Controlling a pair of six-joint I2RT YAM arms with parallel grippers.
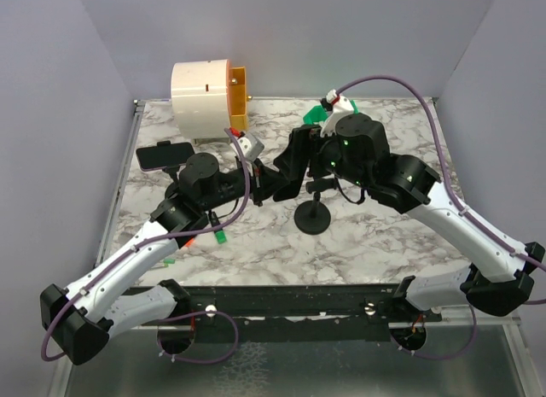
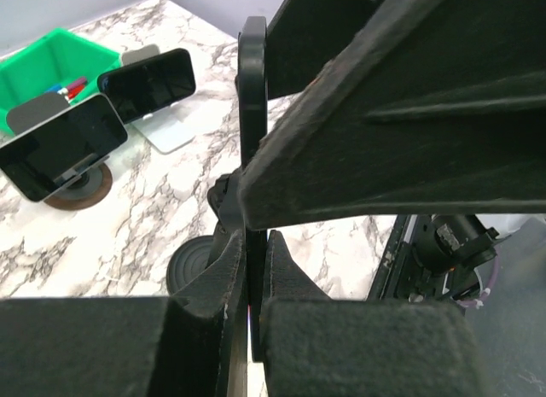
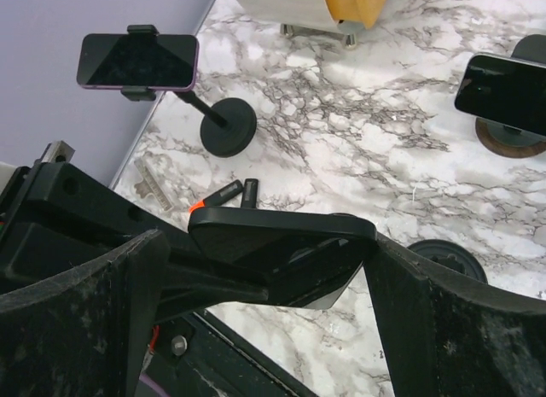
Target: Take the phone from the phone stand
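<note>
The black phone [image 1: 292, 182] hangs between the two arms, edge-on in the left wrist view and clear of the stand's head. My left gripper is shut on it, the fingers pinching its faces from both sides. Around the same phone stands my right gripper, open a little: a gap shows between the left finger and the phone's edge, while the right finger is at or very near the other edge. The empty black phone stand [image 1: 313, 216] is upright on the table just right of the phone; the right arm hides part of its upper end.
Another phone on a stand [image 1: 165, 155] is at the left. A white drum-shaped thing [image 1: 200, 98] and a green bin [image 2: 60, 64] are at the back. Two more phones, one [image 2: 64, 149] in front, stand near the bin. Small tools [image 1: 219, 235] lie left of centre.
</note>
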